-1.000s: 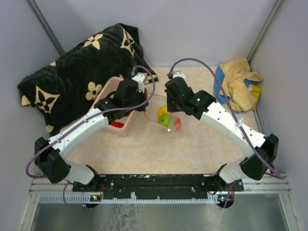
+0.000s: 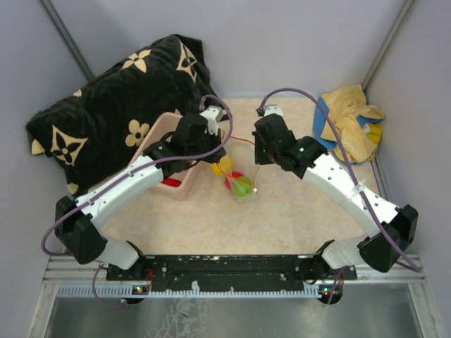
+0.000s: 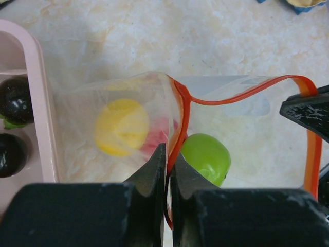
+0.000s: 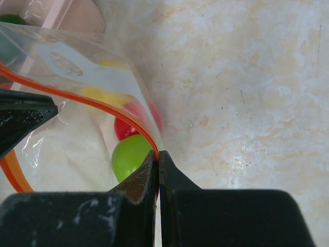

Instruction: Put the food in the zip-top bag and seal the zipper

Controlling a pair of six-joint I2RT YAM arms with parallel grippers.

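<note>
A clear zip bag with an orange zipper edge (image 3: 244,96) hangs between my two grippers, its mouth spread wide. Inside it show a yellow item (image 3: 122,127), a green one (image 3: 206,158) and a red one (image 4: 125,128). My left gripper is shut on one side of the orange edge, which runs down between its fingers. On the opposite side my right gripper is shut on the edge too. From above, the green food (image 2: 242,186) rests low in the bag, close to the table.
A pink bin (image 2: 184,184) with dark round items and a red one stands at the left, close to the bag. Blue and yellow cloth (image 2: 350,125) lies at the back right, a dark patterned blanket (image 2: 120,105) at the back left. The front table is clear.
The yellow and red food swung left as the bag's mouth moved right. Both grippers shifted with it, keeping the orange edge. The mouth looks wider than a second ago.
</note>
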